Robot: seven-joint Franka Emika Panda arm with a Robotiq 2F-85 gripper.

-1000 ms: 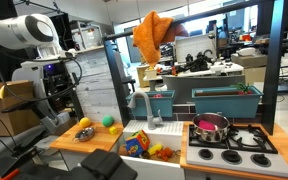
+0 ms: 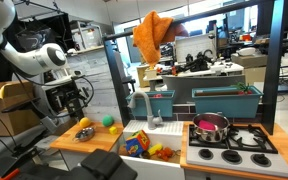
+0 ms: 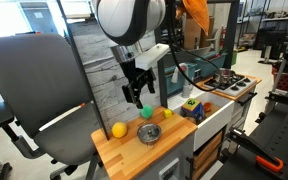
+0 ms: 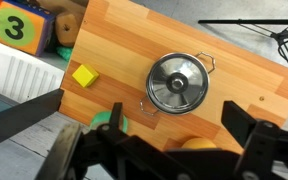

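Above the wooden counter hangs my gripper, its two dark fingers wide apart with nothing between them. Below and just ahead of the fingers in the wrist view lies a small silver pot with a lid and wire handles (image 4: 177,83). It sits flat on the counter, and in exterior view 2 the pot (image 3: 148,132) is beneath the gripper (image 3: 141,98). Partly behind the fingers are a green round item (image 4: 104,121) and an orange round item (image 4: 198,144). A yellow block (image 4: 85,75) rests left of the pot.
The sink (image 2: 167,130) beside the counter holds colourful toys, among them a block marked 3 (image 4: 22,31). A stove (image 2: 234,148) and a pink-filled pot (image 2: 209,127) stand farther right. A dark wiry frame (image 4: 282,37) lies beyond the counter's edge. Bare wood surrounds the pot.
My arm has come down and toward the right in exterior view 1, bringing the gripper lower over the counter near the silver pot. The objects have stayed put.
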